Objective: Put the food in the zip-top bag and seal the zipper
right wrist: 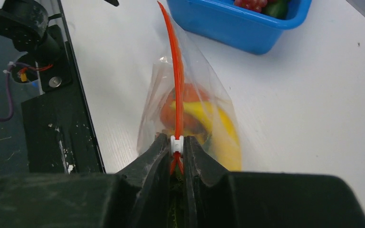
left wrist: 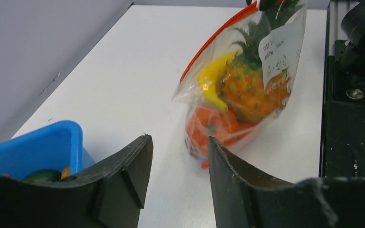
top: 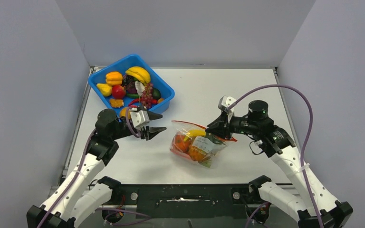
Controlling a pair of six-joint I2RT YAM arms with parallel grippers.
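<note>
A clear zip top bag point(top: 200, 144) with a red-orange zipper strip hangs tilted from my right gripper point(top: 212, 130). Inside are a yellow banana-like piece point(left wrist: 214, 80), a pineapple point(left wrist: 252, 90) and an orange-red fruit point(left wrist: 206, 126). In the right wrist view the fingers point(right wrist: 157, 161) pinch the white slider point(right wrist: 177, 144) on the red zipper point(right wrist: 177, 85); past it the strip runs on as a single line toward the left arm. My left gripper stands open, left of the bag and apart from it, with nothing between its fingers.
A blue bin point(top: 168, 100) full of toy fruit and vegetables stands at the back left, close to my left gripper. White table point(top: 218, 85) lies clear behind and in front of the bag. Grey walls enclose the sides and back.
</note>
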